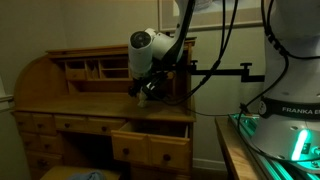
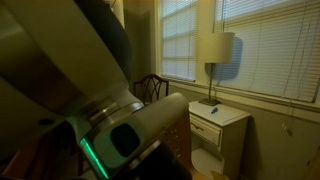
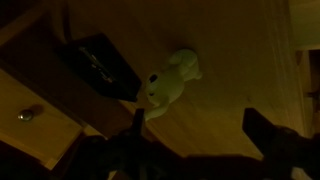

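A small pale yellow-green toy figure (image 3: 172, 82) lies on the wooden desk top in the wrist view, just beyond the gap between my fingertips. My gripper is open, its dark fingers set wide apart with nothing between them. In exterior view 1 the gripper (image 1: 143, 84) hangs over the right part of the desk, and the pale toy (image 1: 141, 100) shows dimly beneath it. Whether the fingers touch the desk cannot be made out.
A black box-like object (image 3: 102, 66) lies close to the toy. Below the desk top (image 1: 85, 103), a front drawer (image 1: 152, 148) stands pulled out. A lamp (image 2: 213, 55) stands on a white cabinet (image 2: 218, 120). The desk's left side is clear.
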